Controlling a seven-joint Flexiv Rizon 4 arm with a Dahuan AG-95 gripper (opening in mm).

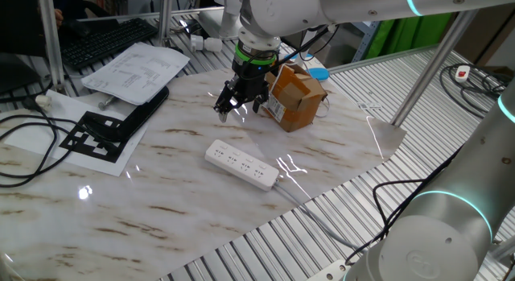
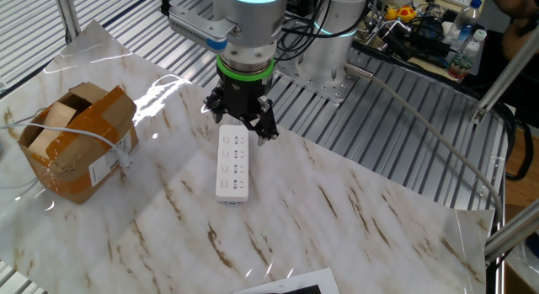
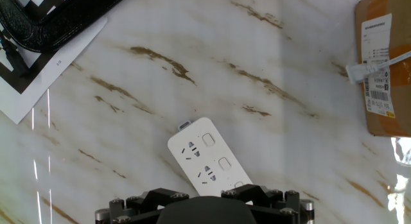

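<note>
A white power strip with several sockets and switches lies flat on the marble-patterned tabletop; its grey cable runs off the near edge. My gripper stands open above the table, its black fingers spread and nothing between them. From exterior view 2 it overlaps the far end of the strip, yet exterior view 1 puts the gripper clear of it. In the wrist view the strip reaches down behind the fingers, which hide its lower part. A white cable end hangs against the cardboard box.
An open cardboard box stands close to the gripper in exterior view 1. A black frame-like object and a checkered marker sheet lie at the left, with loose papers behind. Bare tabletop surrounds the strip.
</note>
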